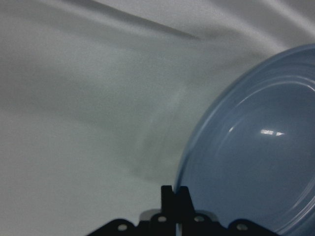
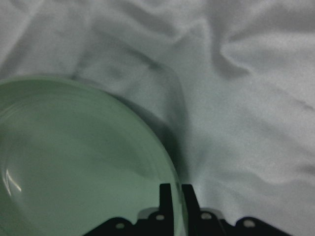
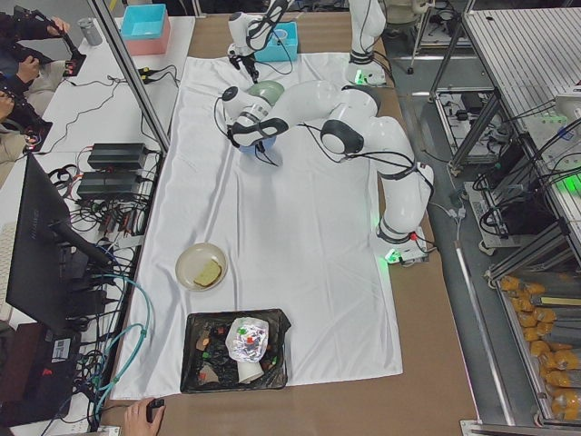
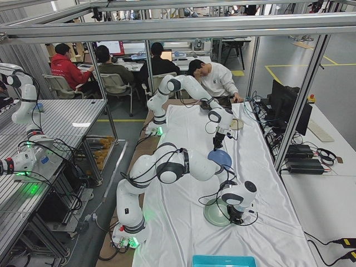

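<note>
A blue plate [image 4: 221, 158] [image 1: 251, 157] lies on the white cloth, my left gripper shut on its rim, the fingers at the plate's left edge in the left wrist view. A green plate [image 4: 214, 217] [image 2: 83, 147] lies nearer the camera in the camera right view. My right gripper is shut on its rim, at the right edge in the right wrist view. In the camera left view both plates are partly hidden by my arms.
A cream plate [image 3: 186, 272] with a sponge-like piece and a black tray [image 3: 195, 381] with scraps and foil stand on the cloth. A turquoise bin [image 4: 224, 261] sits beyond the green plate. The cloth's middle is clear.
</note>
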